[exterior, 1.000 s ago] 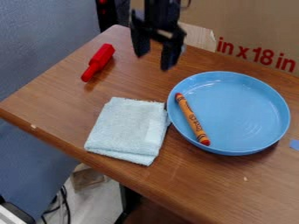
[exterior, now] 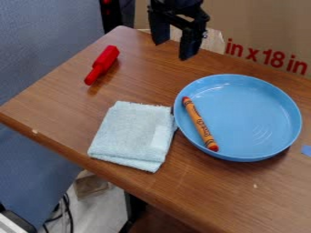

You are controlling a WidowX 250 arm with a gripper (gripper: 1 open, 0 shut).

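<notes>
The black gripper (exterior: pixel 173 36) hangs above the back of the wooden table, open, its fingers apart with nothing seen between them. An orange crayon (exterior: pixel 201 125) lies on the left part of a blue plate (exterior: pixel 253 116). A red cylindrical object (exterior: pixel 102 65), narrower at its near end, lies at the upper left of the table. A folded pale blue cloth (exterior: pixel 131 136) lies left of the plate.
A cardboard box (exterior: pixel 261 32) with red lettering stands behind the table (exterior: pixel 145 191). The table's left edge drops to floor with cables at lower left. Bare wood lies between the red object and the plate.
The gripper has risen and moved slightly toward the back over the last second. The plate, crayon, red object and cloth have not moved.
</notes>
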